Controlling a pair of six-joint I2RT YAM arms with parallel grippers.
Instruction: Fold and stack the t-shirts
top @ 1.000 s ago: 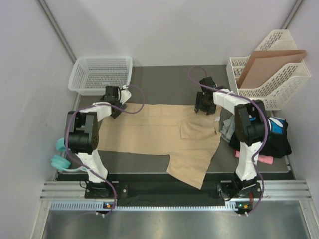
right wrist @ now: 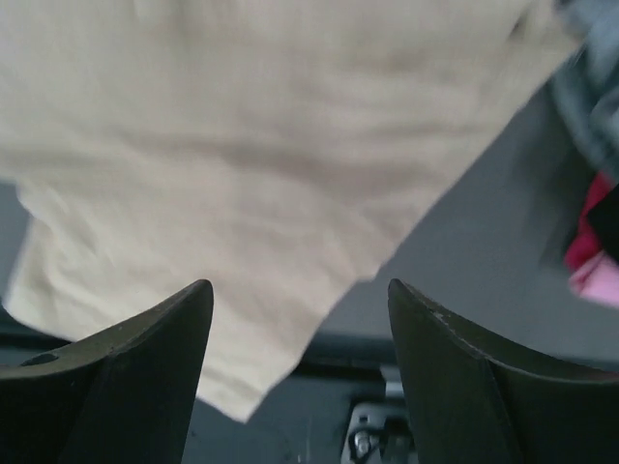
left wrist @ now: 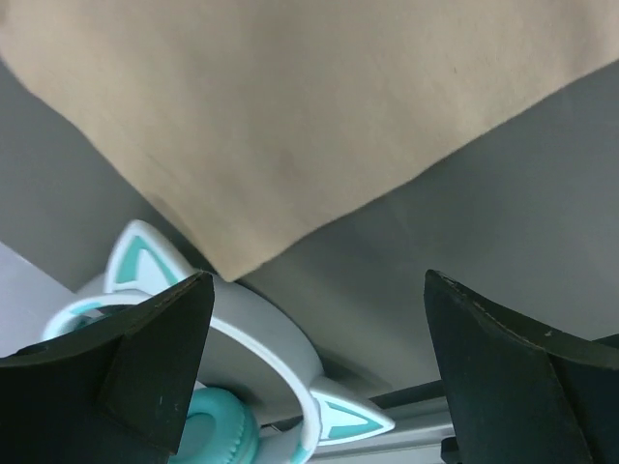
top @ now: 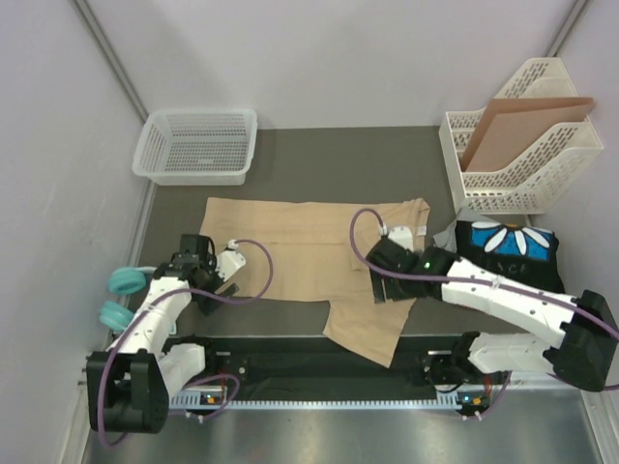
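A tan t-shirt (top: 300, 251) lies spread across the grey table, its long side running left to right. One flap (top: 372, 333) reaches past the table's front edge. My left gripper (top: 224, 293) is over the shirt's front left corner; in the left wrist view that shirt corner (left wrist: 232, 256) shows near the left finger, and the fingers stand open and empty. Over the right part of the shirt, my right gripper (top: 390, 290) is open too. The blurred right wrist view has the flap (right wrist: 251, 338) between and beyond the fingers, not gripped.
Teal cat-ear headphones (top: 118, 298) lie close by my left gripper, under its fingers in the left wrist view. An empty white basket (top: 198, 176) stands at the back left. White bins with cardboard (top: 527, 135) and a dark flower-print cloth pile (top: 508, 251) occupy the right.
Both arms have come from the shirt's far edge toward its front, the right one also rising across the right side. The shirt looks much the same.
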